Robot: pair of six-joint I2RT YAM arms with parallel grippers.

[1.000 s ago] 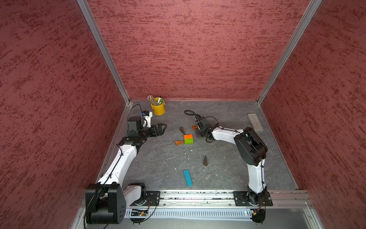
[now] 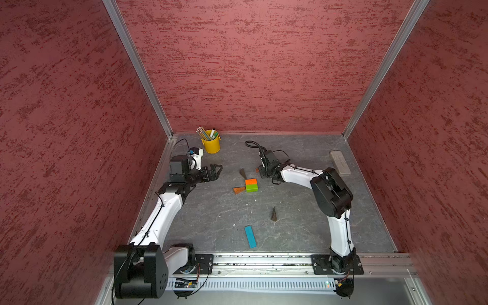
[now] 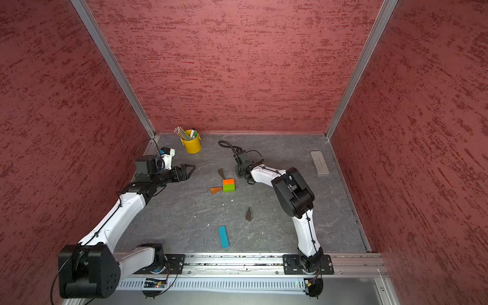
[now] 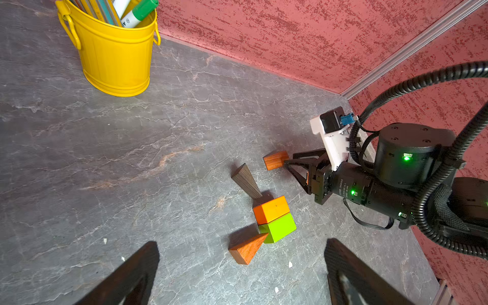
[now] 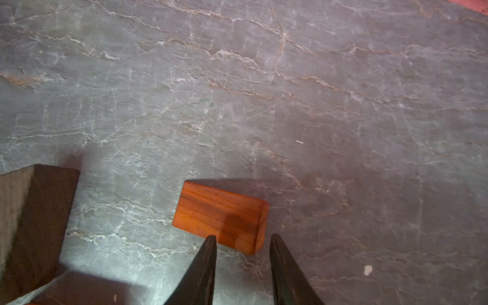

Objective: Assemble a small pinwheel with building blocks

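My right gripper is low beside a reddish-brown wooden block [image 5: 218, 213]; its fingers are slightly apart at the block's near edge, and whether they grip it is unclear. In the left wrist view, an orange block [image 4: 271, 209] and a green block [image 4: 277, 228] lie side by side at centre, with an orange wooden wedge [image 4: 246, 249] and a dark wedge [image 4: 244, 178] against or near them. Another dark wedge [image 2: 274, 214] and a blue block [image 2: 250, 236] lie toward the front. My left gripper [image 2: 212, 172] hangs open at the left, nothing between its fingers.
A yellow bucket of pens [image 2: 212, 145] stands at the back left and a pale slab [image 2: 339, 162] at the back right. The table between the bucket and the right arm is clear, as is much of the front.
The right gripper has moved slightly toward the back of the table since a second ago, and its arm has shifted. The left arm has stayed still.
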